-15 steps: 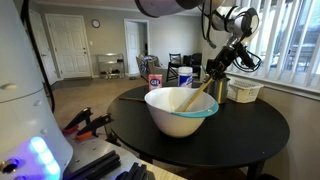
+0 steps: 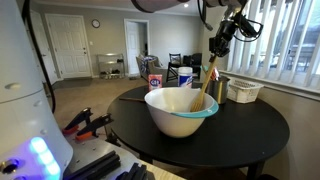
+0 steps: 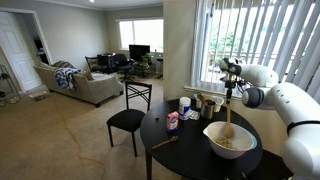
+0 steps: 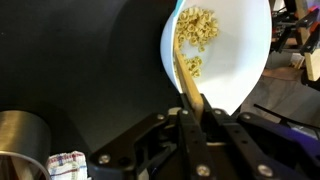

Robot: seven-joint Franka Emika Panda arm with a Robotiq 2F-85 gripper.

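Note:
A wooden spoon (image 2: 205, 88) slants down into a large white bowl (image 2: 176, 122), and my gripper (image 2: 218, 52) is shut on its upper end, above the rim. From the wrist, the spoon's handle (image 4: 185, 75) runs from the fingers into the bowl, where small tan pieces (image 4: 198, 28) lie scattered on the bottom. The spoon's lower end is among or near these pieces; how deep it sits cannot be told. In exterior view 2 my gripper (image 3: 229, 88) stands over the bowl (image 3: 230, 140) with the spoon nearly upright.
Behind the bowl stand a red-and-white container (image 3: 172, 121), a white tub (image 3: 184, 105) and a metal canister (image 3: 207, 106). A white basket (image 2: 243, 91) sits at the back. Another wooden utensil (image 3: 165, 143) lies on the black table (image 2: 255, 130), whose right side is clear.
My gripper has risen above the bowl, still holding the spoon. The spoon has lifted and become steeper; the bowl has stayed in place.

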